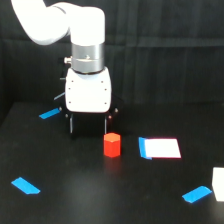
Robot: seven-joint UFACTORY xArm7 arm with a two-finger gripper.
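Observation:
My white arm reaches down from the top left, ending in a gripper (88,124) whose two dark fingers hang apart, open, with nothing visible between them. A small red block (112,146) rests on the black surface just to the right of the fingers and a little nearer the camera.
A white card with blue and pink edges (163,148) lies right of the block. A pale object (218,190) sits at the right edge. Strips of blue tape (25,186) mark the black surface (110,195); the front middle is clear.

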